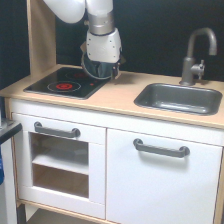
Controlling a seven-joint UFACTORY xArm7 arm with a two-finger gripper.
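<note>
My arm (pixel 102 45) reaches down from the top of the view to above the back of the toy kitchen counter. The gripper (pixel 115 70) at its end is large and white against the dark wall, but its fingers cannot be made out clearly. A thin curved rim (pixel 92 74) shows just below and left of the arm, above the right part of the black stove (pixel 62 83). It looks like the edge of a pot, whose body is hard to tell from the dark background. Whether it is held or touches the stove does not show clearly.
At the right, a grey sink basin (pixel 180 98) is set into the wooden counter (pixel 122 90), with a tall grey faucet (pixel 190 65) behind it. The counter between stove and sink is clear. Below are an oven door (pixel 65 118) and a white cabinet door (pixel 160 180), both shut.
</note>
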